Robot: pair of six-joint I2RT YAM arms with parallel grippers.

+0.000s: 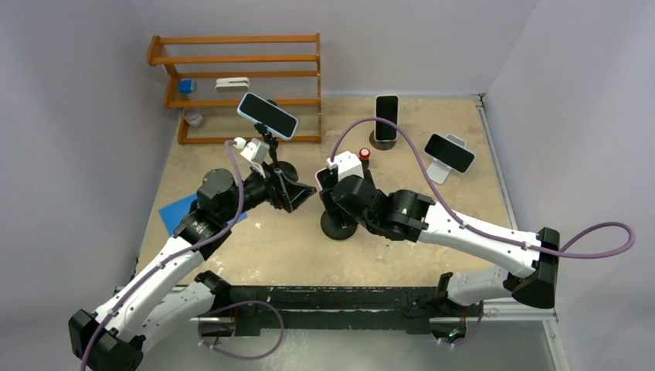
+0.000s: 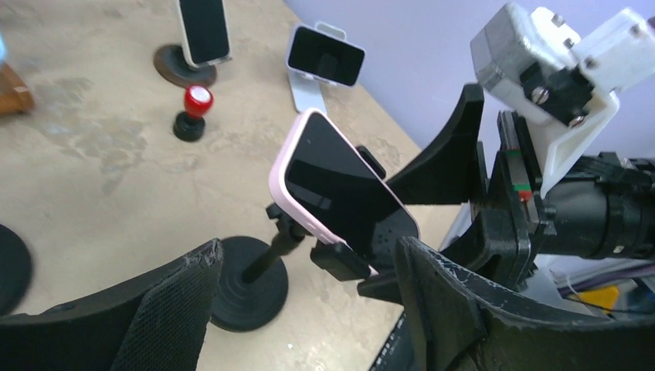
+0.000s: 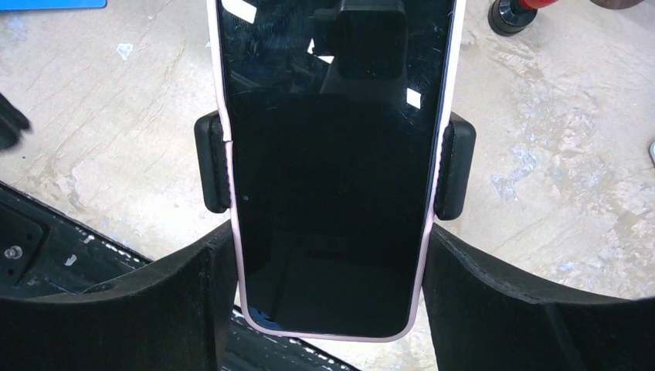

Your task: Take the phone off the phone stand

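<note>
A pink-edged phone (image 2: 340,182) with a dark screen sits tilted in the clamp of a black round-based phone stand (image 2: 249,290). In the right wrist view the clamp's two black pads (image 3: 456,166) press against the sides of the phone (image 3: 332,209). My right gripper is shut on the phone's lower end, one finger on each long edge. To the left of the stand, my left gripper (image 1: 303,195) is apart from the phone, its fingers spread with nothing between them. The right gripper hides most of the phone from above.
A blue-edged phone (image 1: 267,116) on another stand is behind the left arm. Two more phones on stands, one upright (image 1: 386,116) and one tilted (image 1: 449,153), are at the back right. A red knob (image 1: 364,154) stands close behind the pink-edged phone. The front middle table is clear.
</note>
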